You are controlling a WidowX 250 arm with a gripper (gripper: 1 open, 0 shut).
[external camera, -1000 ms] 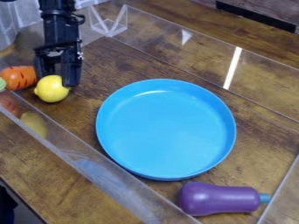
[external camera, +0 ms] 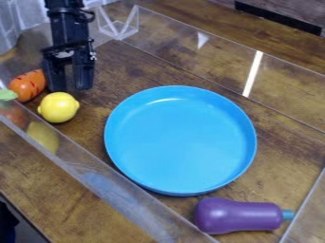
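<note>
The black gripper is at the upper left, its fingers open and pointing down, just above and behind a yellow lemon. An orange carrot-like toy with a pale green top lies left of the lemon, against the clear wall. A large blue plate rests on the wooden surface right of them. A purple toy eggplant lies below the plate at the lower right.
Clear plastic walls border the work area on several sides. Bare wood is free behind the plate and between the gripper and the plate.
The gripper has shifted slightly from over the lemon, leaving more of it in view. The lemon and orange toy have moved a little; plate and eggplant are unchanged.
</note>
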